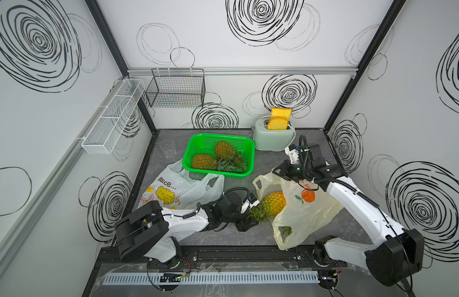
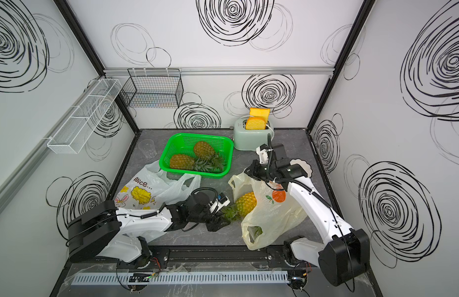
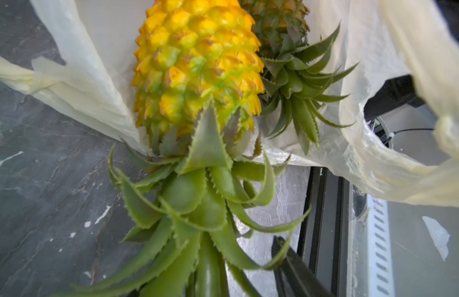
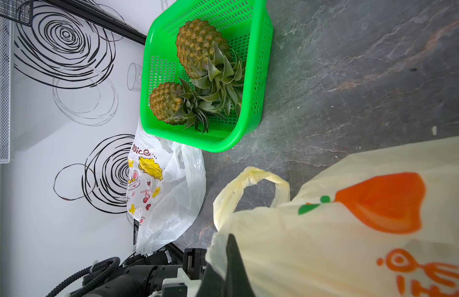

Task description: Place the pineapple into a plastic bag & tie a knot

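A bright yellow pineapple (image 1: 273,203) lies in the mouth of a cream plastic bag (image 1: 313,222), its leafy crown (image 3: 194,208) poking out leftward. A second, duller pineapple (image 3: 276,19) shows behind it inside the bag. My left gripper (image 1: 246,217) is open around the crown's leaf tips; one dark finger (image 3: 293,272) shows under the leaves. My right gripper (image 1: 281,169) is shut at the upper edge of the bag, holding it raised, with thin plastic at its fingertips in the right wrist view.
A green basket (image 1: 189,153) with two pineapples stands at the back, beside a toaster (image 1: 269,138) with bread. A white printed bag (image 1: 165,193) lies at left and a clear cup (image 1: 168,147) behind it. Basket and toaster stand edge to edge.
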